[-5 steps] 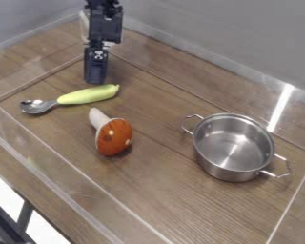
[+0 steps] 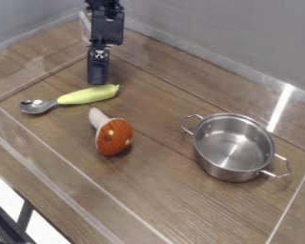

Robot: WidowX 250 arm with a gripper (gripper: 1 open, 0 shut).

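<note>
The dark gripper [image 2: 98, 71] hangs low at the back left of the wooden surface, just above a pale yellow-green vegetable [image 2: 87, 95]; its fingers are too dark and small to tell their state. A metal spoon [image 2: 41, 105] lies at the vegetable's left end. An orange-red round object [image 2: 114, 138] with a white stem-like part lies nearer, at centre left. A steel pot [image 2: 232, 143] with two handles stands on the right, empty.
Grey walls [image 2: 219, 33] bound the surface at the back. The middle and front right of the wooden surface [image 2: 168, 200] are clear. A transparent edge runs along the left.
</note>
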